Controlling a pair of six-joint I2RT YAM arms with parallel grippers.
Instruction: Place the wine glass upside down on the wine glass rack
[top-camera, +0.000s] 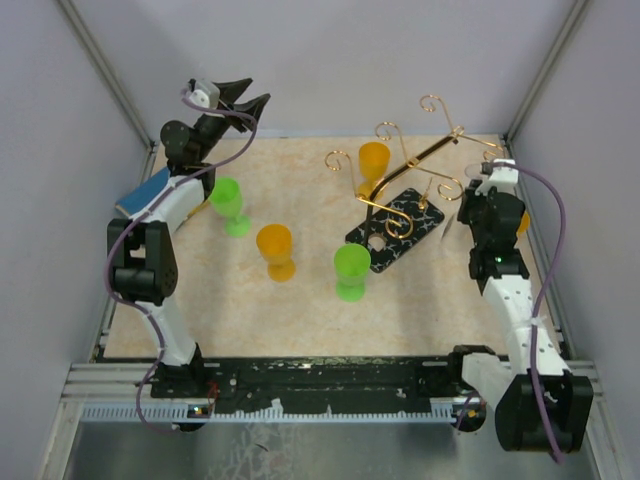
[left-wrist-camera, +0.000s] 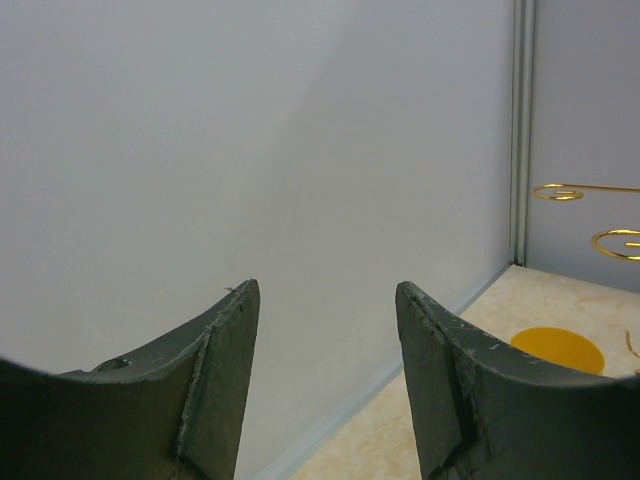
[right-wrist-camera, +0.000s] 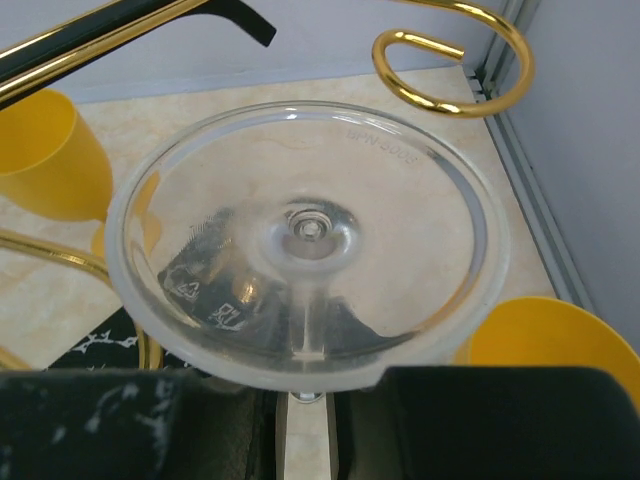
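Observation:
My right gripper (top-camera: 470, 200) is shut on a clear wine glass, whose round foot (right-wrist-camera: 400, 230) faces up in the right wrist view, just beside the gold rack's curled hook (right-wrist-camera: 450, 105). The rack (top-camera: 435, 150) has a dark bar with several gold hooks over a black marble base (top-camera: 410, 235). My left gripper (top-camera: 250, 105) is raised at the back left, its fingers apart and empty.
Yellow cups (top-camera: 372, 160) stand behind and right of the rack, another (top-camera: 275, 245) at centre left. Green goblets (top-camera: 351, 265) (top-camera: 227, 200) stand at the front and left. Walls enclose the table.

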